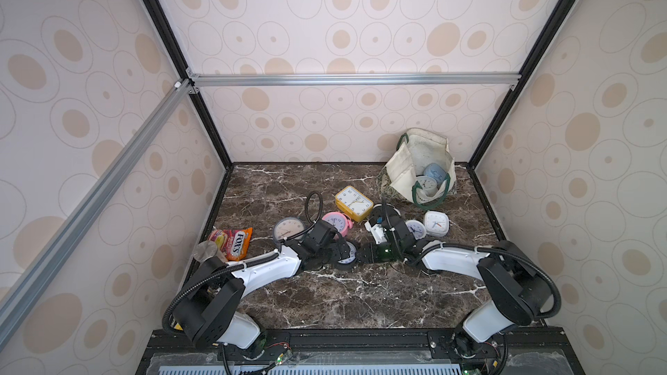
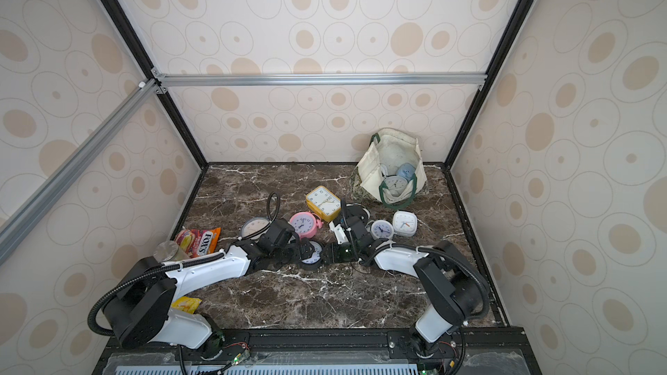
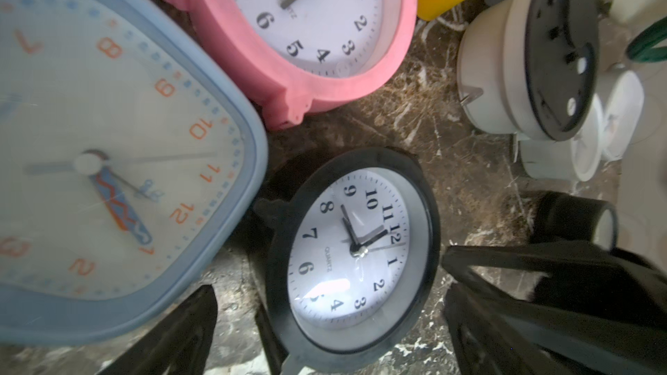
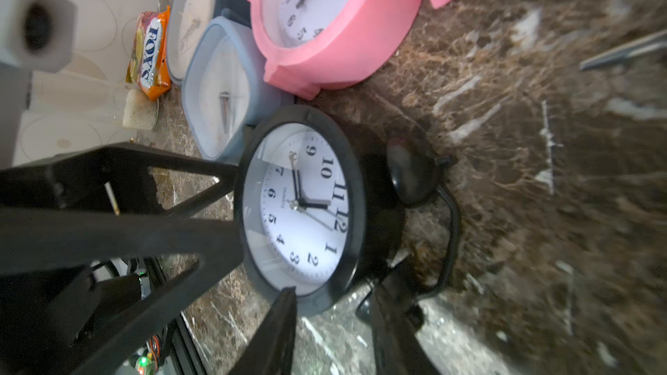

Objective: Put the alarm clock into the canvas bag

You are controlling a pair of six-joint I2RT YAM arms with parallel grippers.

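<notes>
A round black alarm clock with a white dial stands between my two grippers; bells and a handle show at its top in the right wrist view. My left gripper is open, its fingers spread on either side of this clock, with a gap on each side. My right gripper is part open beside the clock's lower edge, one finger overlapping a black bell in view. No firm hold shows. The canvas bag (image 1: 398, 175) sits at the back right, mouth toward the front, with a blue clock (image 1: 435, 172) and a pale clock (image 1: 426, 185) inside.
Close by are a pink clock (image 4: 375, 41), a light-blue clock (image 4: 221, 90) and a yellow clock (image 1: 354, 201). White clocks (image 1: 436, 223) stand in front of the bag. A snack packet (image 1: 231, 243) lies far left. The front middle of the table is clear.
</notes>
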